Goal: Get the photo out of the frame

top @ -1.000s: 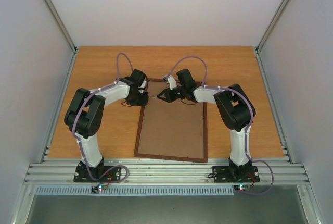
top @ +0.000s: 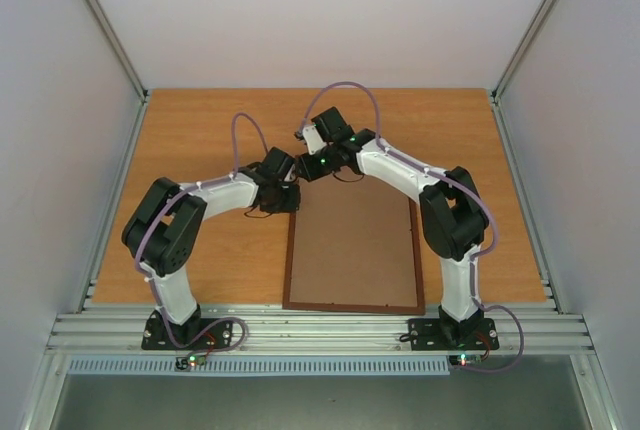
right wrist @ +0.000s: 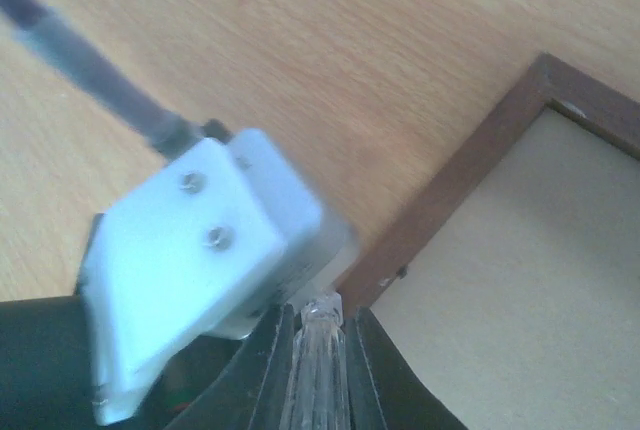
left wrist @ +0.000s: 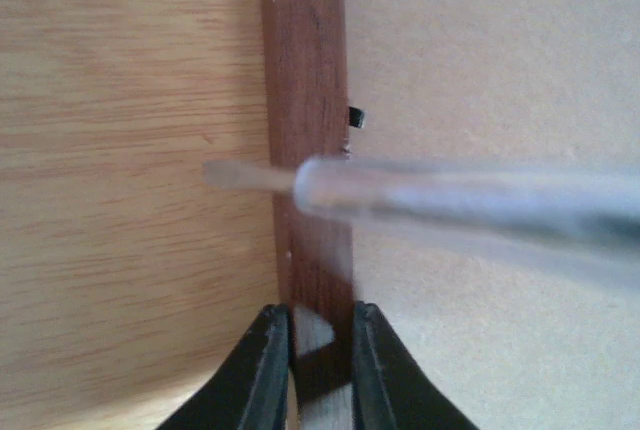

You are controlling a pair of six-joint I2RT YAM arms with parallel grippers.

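Note:
The dark wooden frame point(top: 416, 260) lies face down on the table, its light brown backing board point(top: 350, 250) inside. At its upper left, my left gripper is shut on the left rail point(left wrist: 307, 70). My right gripper is shut on a silvery, slender screwdriver-like tool point(right wrist: 320, 390) with a clear handle, just above that rail. In the left wrist view the tool's blurred tip point(left wrist: 245, 175) crosses the rail near a small dark metal tab point(left wrist: 356, 117). In the top view both grippers are close together and hide the frame's top left corner.
The wooden table point(top: 200, 260) is bare on both sides of the frame and behind it. The two arms nearly meet over the frame's left edge. Pale walls enclose the table at back and sides.
The frame has shifted and turned to the right, along with my left gripper on it. My right gripper has moved up in the top view and slightly left, closer to the left one.

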